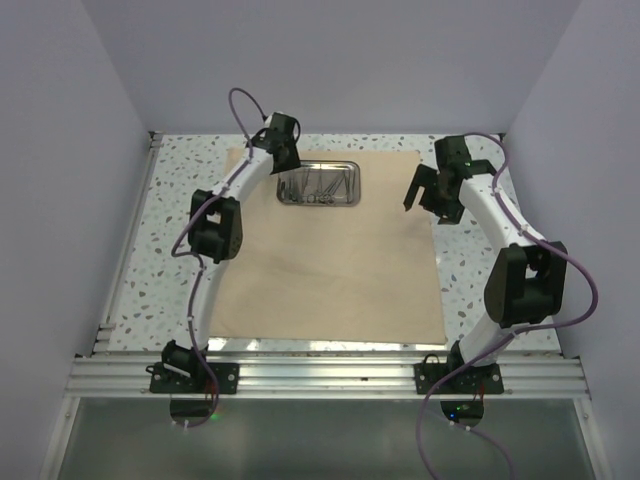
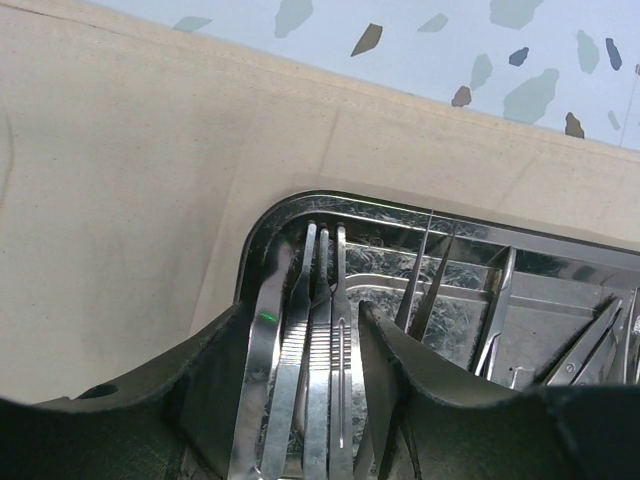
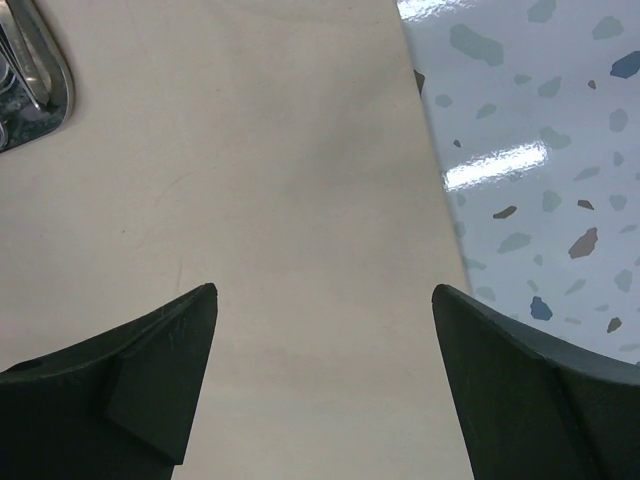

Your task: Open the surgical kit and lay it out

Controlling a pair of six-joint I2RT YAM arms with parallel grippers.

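Note:
The metal tray (image 1: 359, 182) lies at the back of the beige cloth (image 1: 330, 270), its instruments inside. Over its left end is my left gripper, part open. Several flat scalpel handles (image 2: 318, 385) show side by side between and below its fingers; whether the fingers touch any cannot be told. Slim pointed tweezers (image 2: 428, 290) and scissors (image 2: 580, 350) lie farther right in the tray. My right gripper stands open above bare cloth near its right edge, nothing between its fingers. In the right wrist view only one tray corner (image 3: 60, 100) shows.
Speckled white table (image 1: 490, 280) surrounds the cloth on both sides and behind. The middle and front of the cloth are empty. Purple cables (image 1: 590, 290) loop along both arms.

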